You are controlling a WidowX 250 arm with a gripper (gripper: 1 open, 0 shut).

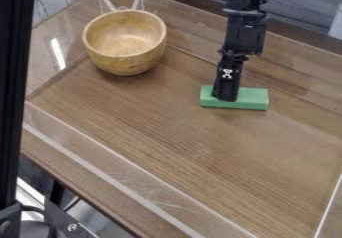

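A flat green block (251, 99) lies on the wooden table, right of centre. My black gripper (226, 88) reaches down from the top of the view, its tip low over the left-middle of the block and overlapping it. Whether it touches or grips the block, and how far apart the fingers are, I cannot tell at this size.
A large round wooden bowl (123, 57) sits at the upper left of the table (160, 152), with a small pale object behind it. The front and right of the tabletop are bare. A dark shape runs along the left edge of the view.
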